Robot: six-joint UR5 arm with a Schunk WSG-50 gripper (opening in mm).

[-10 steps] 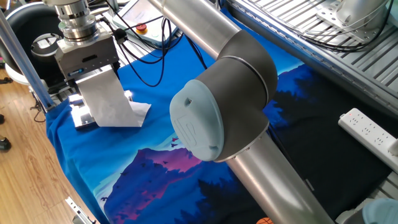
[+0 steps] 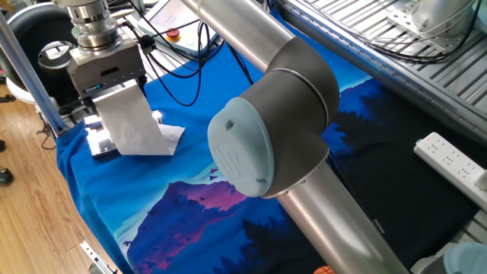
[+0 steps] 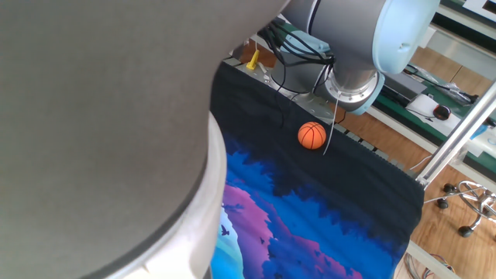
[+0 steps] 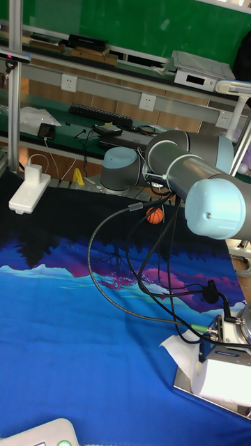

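My gripper (image 2: 111,90) points down at the upper left of exterior view 1, right above a white paper roll (image 2: 128,108). The roll's loose end trails down onto the blue cloth. In exterior view 3 the same roll (image 4: 223,382) shows at the lower right edge, over a shiny metal plate (image 4: 184,388), with the gripper's body (image 4: 230,349) close against its top. Paper and housing hide the fingertips, so whether the fingers grip the paper cannot be told. Exterior view 2 has the arm filling its left side and shows neither gripper nor roll.
An orange ball (image 3: 311,136) lies on the dark end of the cloth near the arm's base. On the dark end of the cloth rests a white power strip (image 2: 453,161). Cables (image 4: 167,297) loop from the arm to the gripper. Much of the blue cloth (image 4: 81,349) is bare.
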